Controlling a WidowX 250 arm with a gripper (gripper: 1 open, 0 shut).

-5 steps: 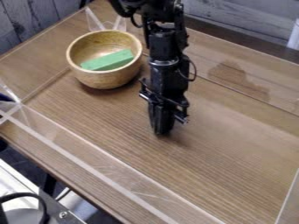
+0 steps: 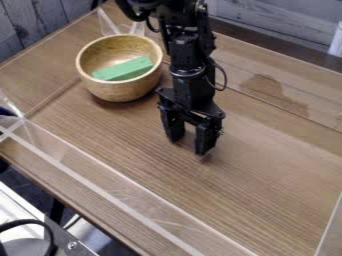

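The black gripper (image 2: 189, 130) hangs low over the middle of the wooden table (image 2: 201, 200), its two fingers apart and pointing down at the bare wood. Nothing shows between them. To its upper left a round wooden bowl (image 2: 110, 82) holds a green block (image 2: 126, 70).
The table's front and right are clear. A clear plastic edge runs along the left side, with cables (image 2: 27, 228) at the lower left corner. A grey plank wall and a white post (image 2: 337, 38) stand at the back.
The gripper now shows more spread out than a second ago. The bowl and block have not moved.
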